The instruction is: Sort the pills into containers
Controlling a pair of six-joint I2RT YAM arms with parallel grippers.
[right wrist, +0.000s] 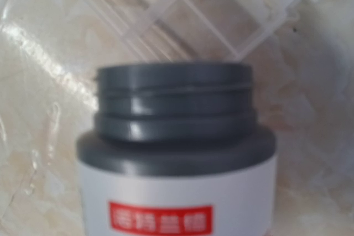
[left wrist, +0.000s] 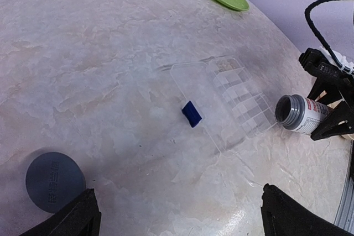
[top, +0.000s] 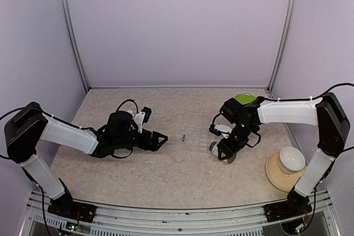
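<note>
A grey-necked pill bottle with a white label is tilted nearly on its side, its uncapped mouth facing the clear pill box. My right gripper is shut on this bottle; in the right wrist view it fills the front and the fingers are out of sight. The clear divided box lies on the table with its lid folded open, a dark blue piece on its edge. No pills can be made out in its compartments. My left gripper is open and empty, left of the box. A round grey cap lies near its finger.
A green plate lies at the back right, behind the right arm. At the front right a white bowl stands on a round wooden board. The front middle of the table is clear.
</note>
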